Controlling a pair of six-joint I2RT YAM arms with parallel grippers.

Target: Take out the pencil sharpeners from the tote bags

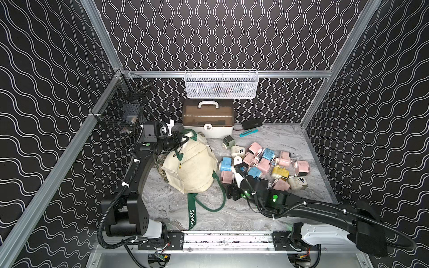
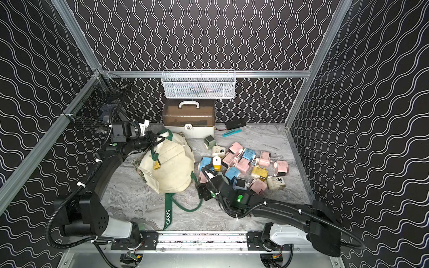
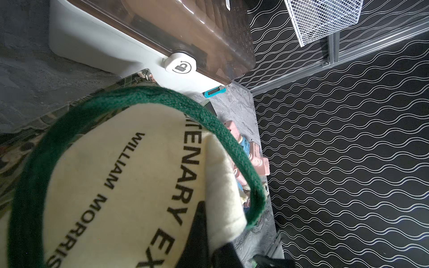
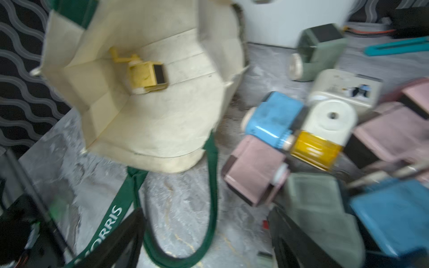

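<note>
The cream tote bag lies on its side at the left of the table, its mouth towards the front right. Inside it a yellow pencil sharpener rests against the cloth. My left gripper is shut on the bag's upper rim, by the green handle; its fingertips are partly hidden in the left wrist view. My right gripper stands open and empty, low in front of the bag mouth and beside the nearest loose sharpeners, such as a pink one and a pale green one.
Several pink, blue, yellow and cream sharpeners crowd the table right of the bag. Behind stand a brown-lidded box and a teal cutter. A green strap trails forward. Free table lies at the front and far right.
</note>
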